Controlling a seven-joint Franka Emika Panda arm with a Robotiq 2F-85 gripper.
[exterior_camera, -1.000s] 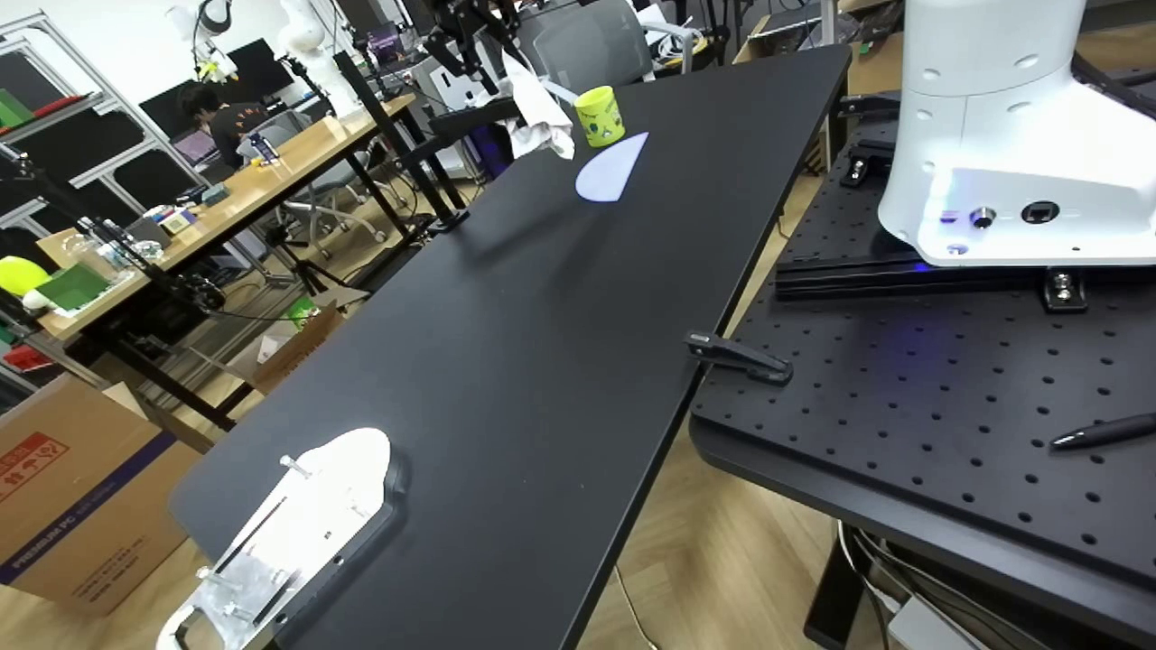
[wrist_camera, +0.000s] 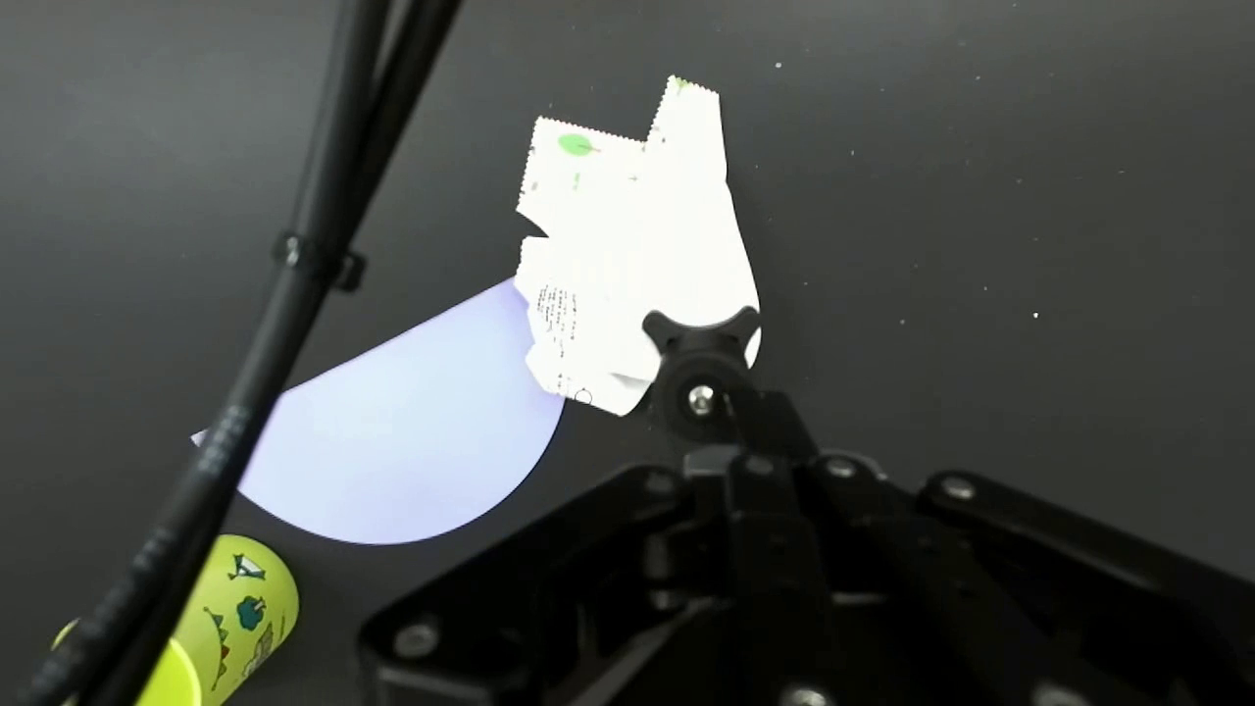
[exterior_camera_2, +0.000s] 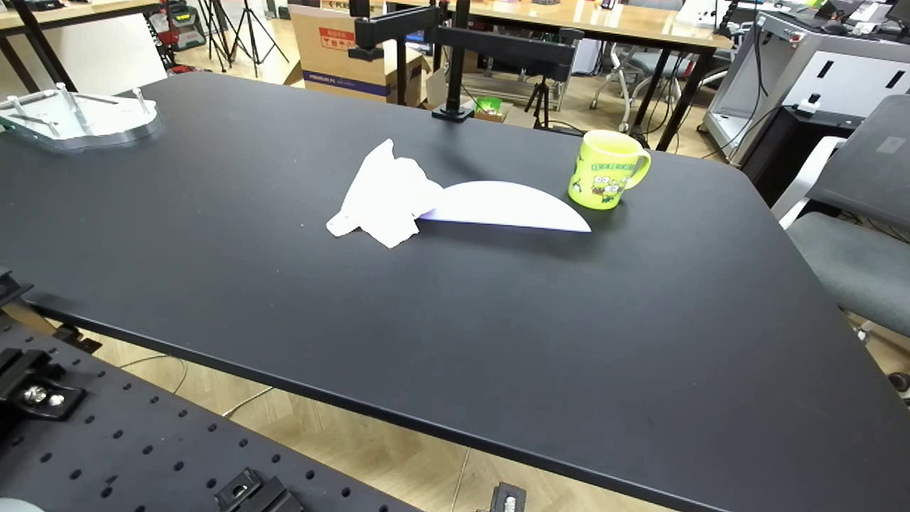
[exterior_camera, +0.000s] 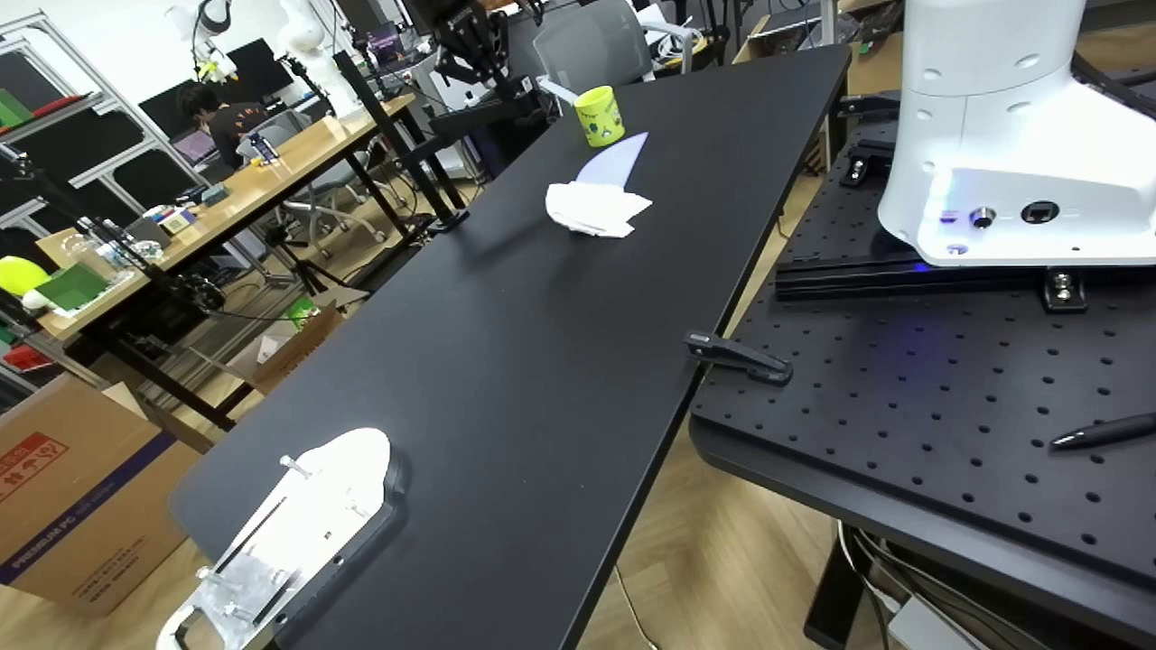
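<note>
A crumpled white wrapper with green print [wrist_camera: 635,235] lies on the dark table, overlapping one end of a flat pale-lilac piece [wrist_camera: 412,424]. Exterior view 2 shows the same wrapper [exterior_camera_2: 388,196] covering the left end of the lilac piece [exterior_camera_2: 512,206]. My gripper is shut in the wrist view, its tips in front of the wrapper's lower right part, with nothing seen between them. At the top of exterior view 1, my dark gripper is raised above the table and apart from the wrapper [exterior_camera: 593,209].
A yellow-green mug [exterior_camera_2: 606,171] stands upright just beyond the lilac piece's tip. A white and metal fixture [exterior_camera: 314,520] sits at the table's other end. A dark post with an arm [exterior_camera_2: 452,111] rises at the back edge. Most of the tabletop [exterior_camera_2: 512,341] is bare.
The white wrapper hung from my gripper a second ago. Now it rests on the table over part of the lilac piece, with the gripper empty above. The mug has not moved.
</note>
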